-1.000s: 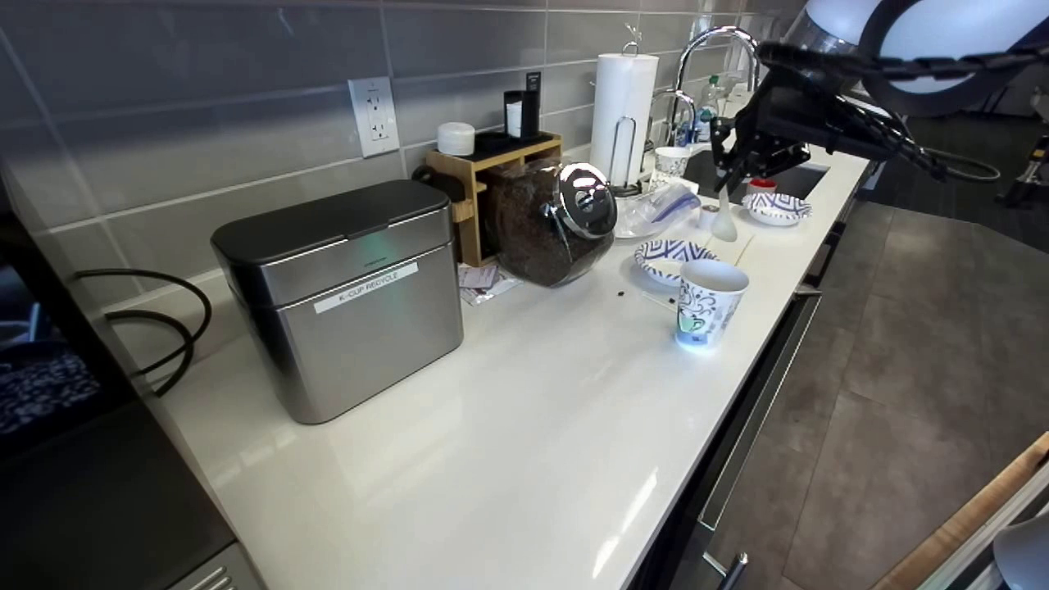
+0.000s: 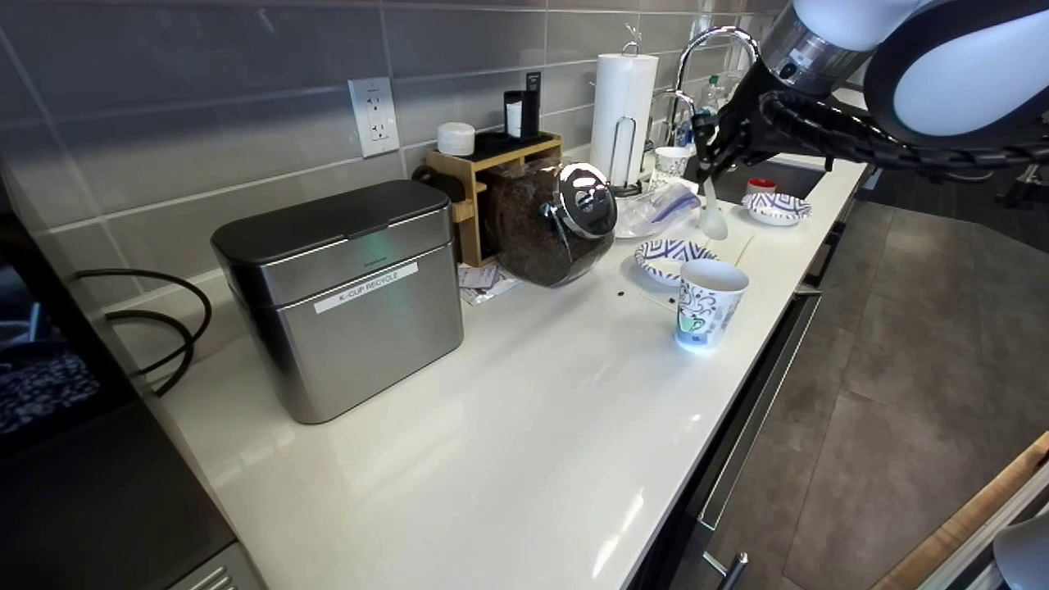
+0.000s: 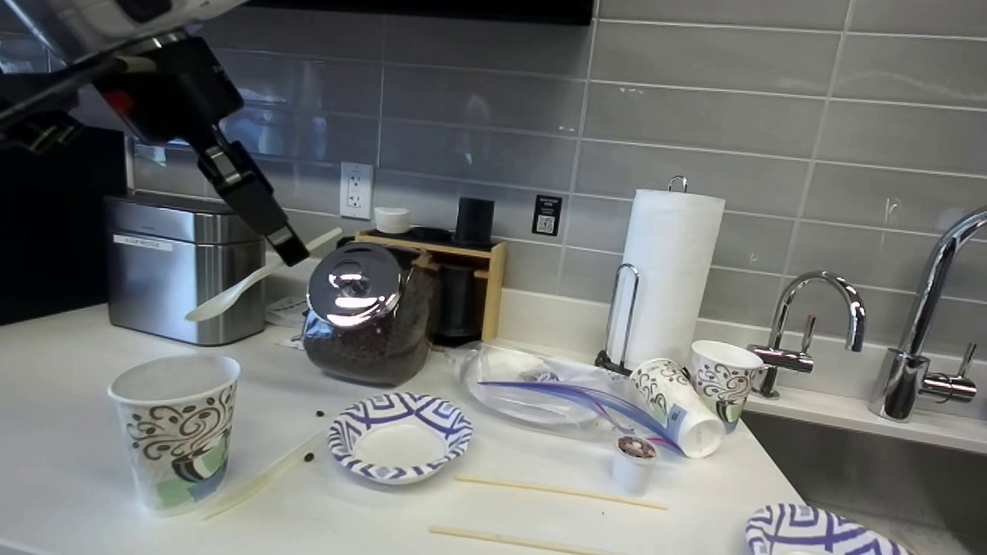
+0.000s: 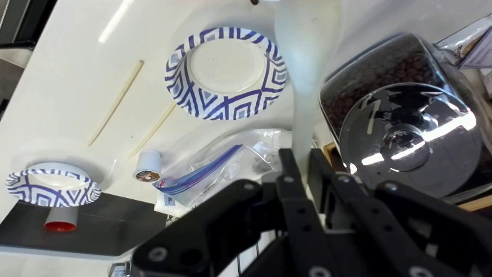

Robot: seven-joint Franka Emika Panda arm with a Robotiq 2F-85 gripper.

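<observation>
A white plastic spoon [image 4: 306,83] is pinched by its handle in my gripper, its bowl pointing away from the fingers. In exterior view 2 the spoon [image 3: 242,287] hangs tilted above the counter, beyond the upright patterned paper cup [image 3: 180,439], and my gripper [image 3: 294,248] is shut on the handle's upper part. Exterior view 1 has my gripper [image 2: 710,175] high over the far part of the counter, spoon bowl downward. A blue-and-white paper bowl [image 3: 399,439] rests on the counter; in the wrist view it lies beside the spoon.
A coffee-bean jar [image 3: 365,310] with a chrome lid stands near the wall. Around the bowl are a plastic bag [image 3: 527,384], a small pod cup [image 3: 634,465] and thin sticks [image 3: 560,490]. A steel bin [image 2: 364,305] stands left; the front counter [image 2: 472,462] is clear.
The arm and gripper have shifted slightly left in exterior view 1, carrying the spoon along. The wrist has also turned somewhat. Cup and bowl have stayed in place.
</observation>
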